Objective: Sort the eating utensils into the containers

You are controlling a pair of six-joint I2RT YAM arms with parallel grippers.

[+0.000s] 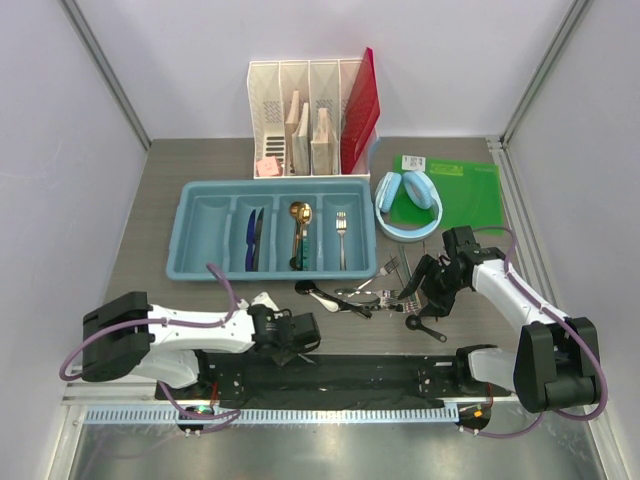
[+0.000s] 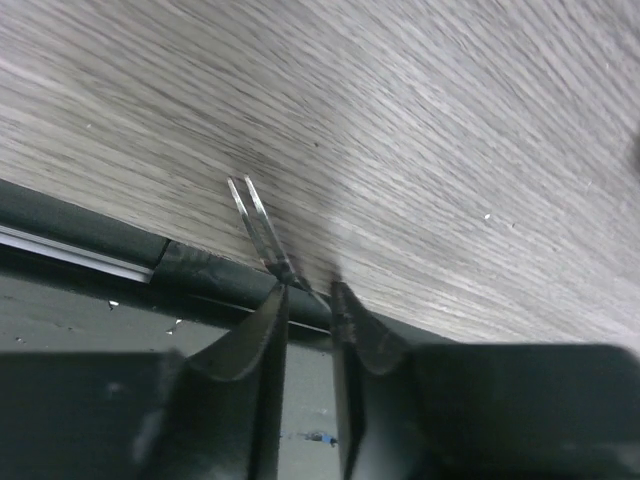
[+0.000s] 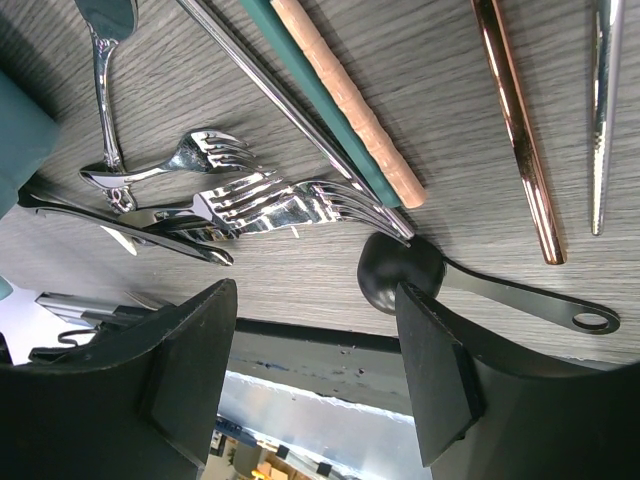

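A small two-tined fork (image 2: pixel 258 229) lies across the table's front edge in the left wrist view. My left gripper is over its handle end, fingers parted by a narrow gap with the handle showing in it; contact cannot be told. In the top view this gripper (image 1: pixel 308 352) is at the front edge. My right gripper stands open above the right-hand pile, holding nothing. Below it lie several forks (image 3: pixel 262 203), a black spoon (image 3: pixel 385 272) and chopsticks (image 3: pixel 350 100). The blue tray (image 1: pixel 205 275) holds knives (image 1: pixel 252 240), spoons (image 1: pixel 305 218) and a fork (image 1: pixel 341 240) in separate compartments.
Behind the tray stands a white rack (image 1: pixel 265 100). Blue headphones (image 1: pixel 420 192) rest at the back right beside a green sheet (image 1: pixel 465 195). More cutlery (image 1: pixel 330 300) lies along the tray's front. Bare table shows left of the tray.
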